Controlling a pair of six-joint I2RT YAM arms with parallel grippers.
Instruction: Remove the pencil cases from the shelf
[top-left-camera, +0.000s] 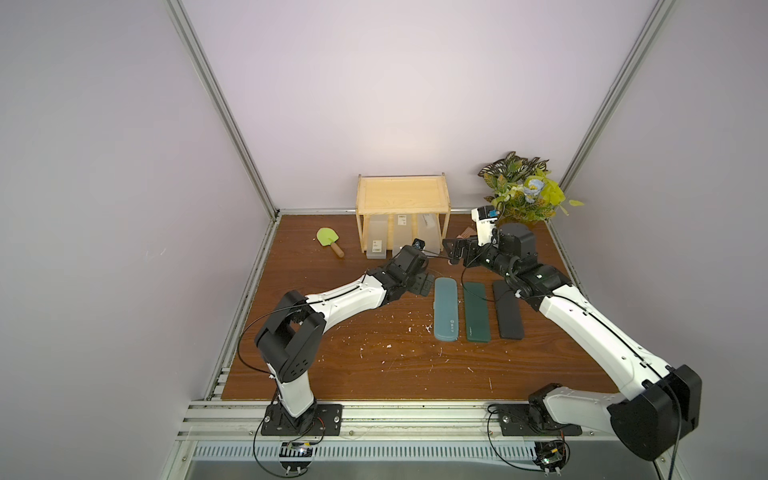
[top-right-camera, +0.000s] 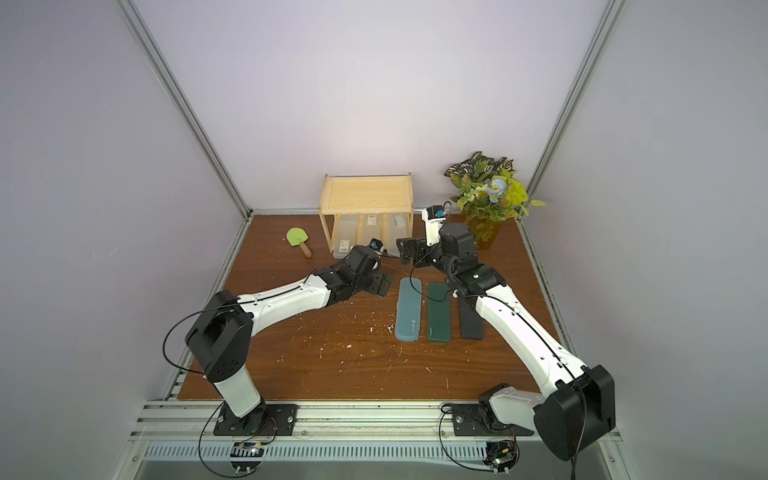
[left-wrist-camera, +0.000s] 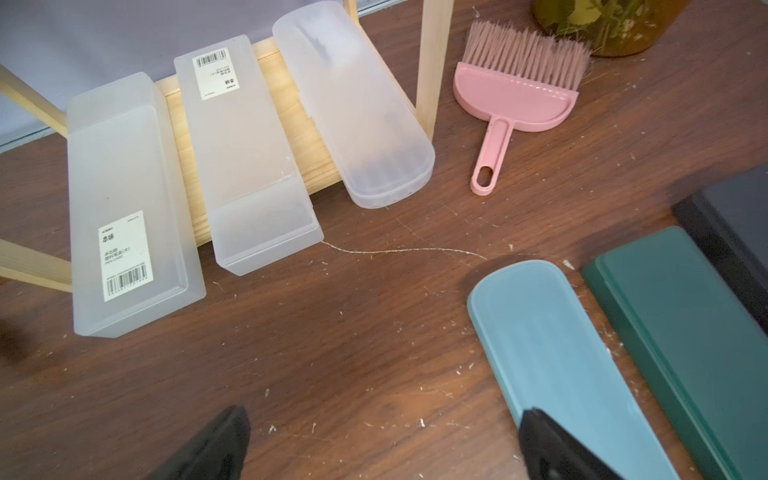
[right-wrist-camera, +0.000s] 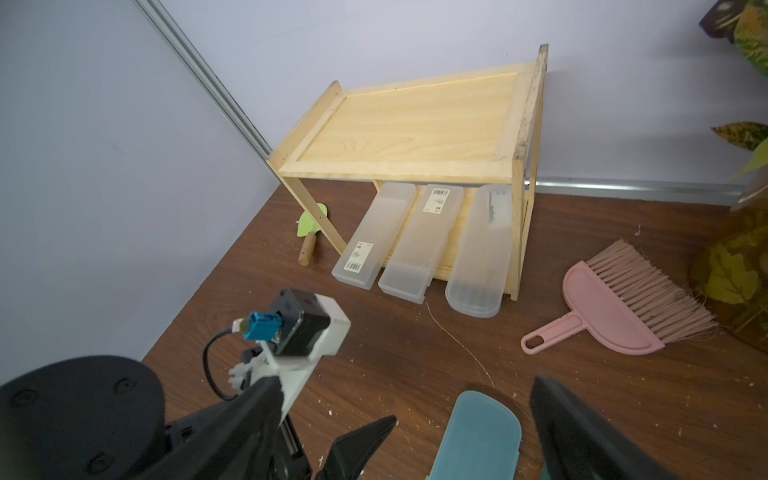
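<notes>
Three translucent pencil cases lie side by side on the wooden shelf's (right-wrist-camera: 424, 120) lower board: left (left-wrist-camera: 136, 200), middle (left-wrist-camera: 248, 160), right (left-wrist-camera: 352, 104). In front, on the table, lie a light blue case (top-left-camera: 445, 312), a dark green case (top-left-camera: 477, 316) and a black case (top-left-camera: 509, 316). My left gripper is open above the table before the shelf, nothing between its fingers. My right gripper (top-left-camera: 457, 249) is open and empty, raised to the right of it, near the shelf's front right.
A pink brush (right-wrist-camera: 608, 312) lies right of the shelf, beside a vase of flowers (top-left-camera: 528, 192). A green trowel (top-left-camera: 327, 240) lies to the left. The front left of the table (top-left-camera: 360, 360) is clear apart from scraps.
</notes>
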